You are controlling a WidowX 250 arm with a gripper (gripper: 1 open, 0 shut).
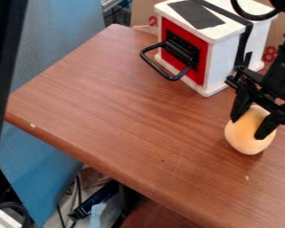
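Note:
My black gripper (249, 119) reaches in from the right, its fingers around a pale cream, rounded object (246, 138) on the wooden table (121, 134). The fingers lie against the upper sides of the object; whether they grip it firmly is hard to tell.
A white box with a red front (187, 49) and a black handle (169, 71) stands at the back of the table, just behind the gripper. The left and middle of the tabletop are clear. Beyond the left edge are a blue panel (50, 80) and cables.

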